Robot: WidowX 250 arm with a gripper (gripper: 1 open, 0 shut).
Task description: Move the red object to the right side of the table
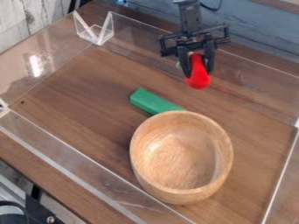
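Near the back of the table, right of centre, is the red object [198, 77], its lower part showing below the dark gripper [197, 58]. The gripper is shut on the red object's upper end, which the fingers partly hide. Whether the red object touches the table or hangs just above it, I cannot tell.
A green block [155, 101] lies mid-table, in front of the gripper. Close to it at the front right stands an empty wooden bowl [181, 191]. Clear walls edge the table, and a clear plastic corner piece sits at the back left. Bare wood lies right of the bowl.
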